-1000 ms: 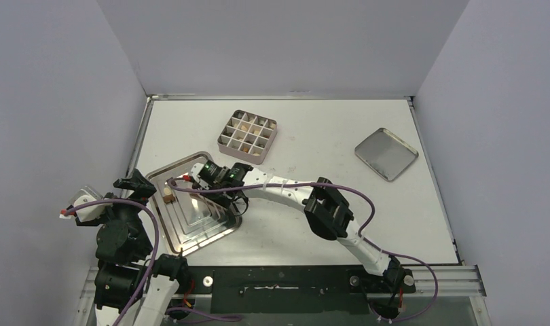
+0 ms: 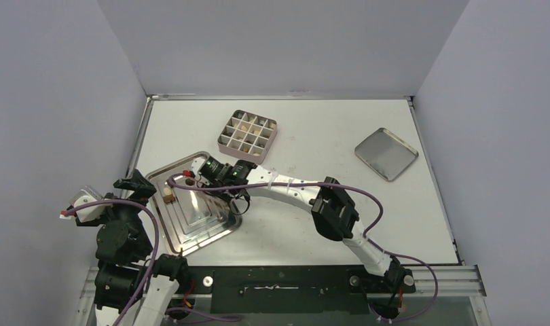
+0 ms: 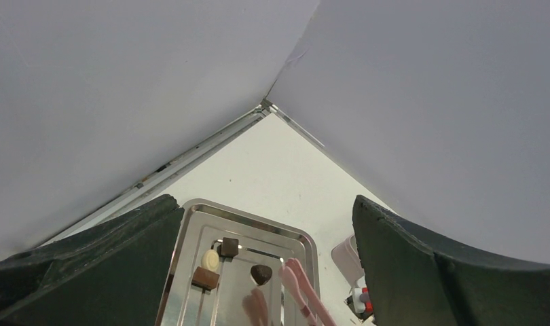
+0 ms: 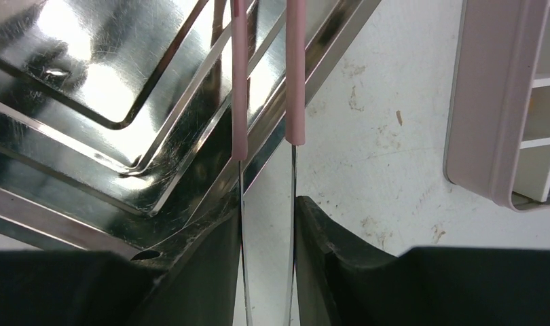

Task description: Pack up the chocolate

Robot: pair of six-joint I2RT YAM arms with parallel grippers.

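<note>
The steel tray (image 2: 191, 231) at left holds chocolates: a brown block (image 3: 205, 278), a dark cube (image 3: 229, 247), a cream round piece (image 3: 210, 259) and a dark piece (image 3: 261, 274). My right gripper is over the tray's edge with pink tongs between its fingers; their tips reach toward the dark piece in the left wrist view, and whether they hold anything cannot be seen. My left gripper stands open and empty beside the tray's left. The pink compartment box (image 2: 247, 136) at the back holds pieces in several cells.
An empty grey tray (image 2: 386, 154) lies at the right of the white table. Walls (image 2: 55, 122) border the left, back and right. The table's middle right is clear.
The right arm has shifted slightly, its elbow toward the right, since about a second ago. The left arm has not moved.
</note>
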